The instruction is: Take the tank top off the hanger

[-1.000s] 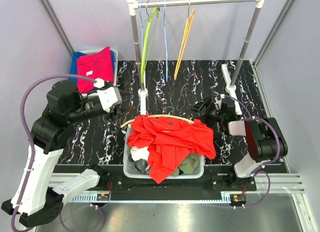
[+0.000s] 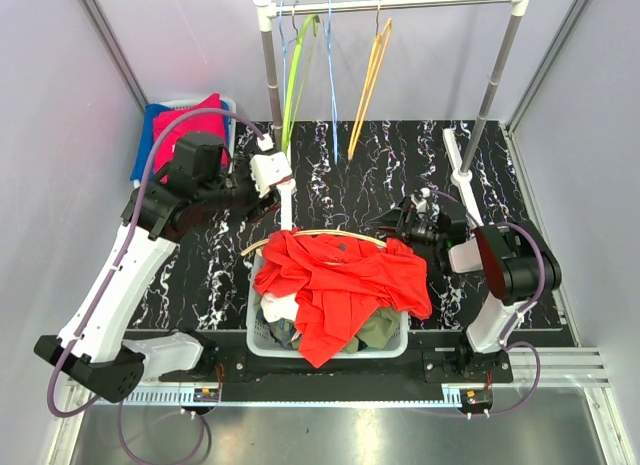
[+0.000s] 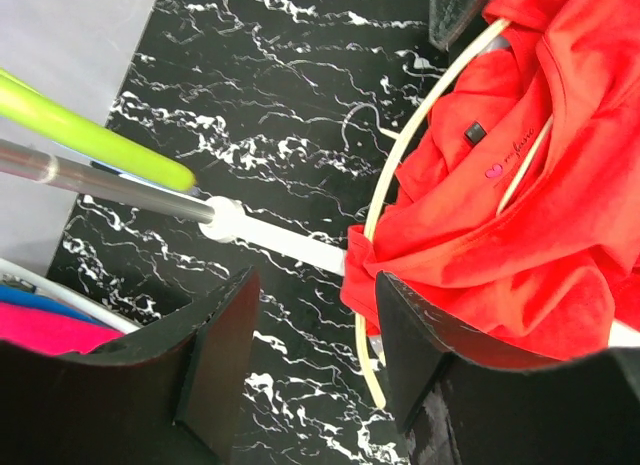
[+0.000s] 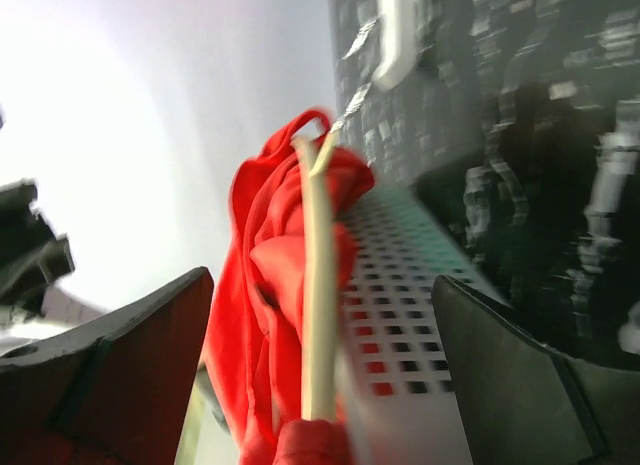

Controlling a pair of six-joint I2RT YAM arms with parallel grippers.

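Note:
A red tank top (image 2: pixel 330 285) lies heaped over the basket, with a pale yellow hanger (image 2: pixel 248 249) running along its far edge. The hanger's left end pokes out bare past the fabric; in the left wrist view that hanger (image 3: pixel 374 380) curves up beside the red cloth (image 3: pixel 470 235). Just above and left of this end, my left gripper (image 2: pixel 262 207) is open and empty. My right gripper (image 2: pixel 385 221) stands open near the hanger's right end. In the right wrist view the hanger (image 4: pixel 318 285) shows lengthwise between the spread fingers, with the tank top (image 4: pixel 270 275) around it.
Other clothes fill the white basket (image 2: pixel 250 325) beneath the tank top. Behind stands a rack (image 2: pixel 400 3) with green, blue and yellow hangers (image 2: pixel 370 75). A second basket with pink and blue cloth (image 2: pixel 190 125) is at the back left. Black marbled tabletop between them is clear.
My left arm has swung right and slightly down toward the hanger's left end. The right gripper has shifted a little to the left. Tank top and hanger have stayed put.

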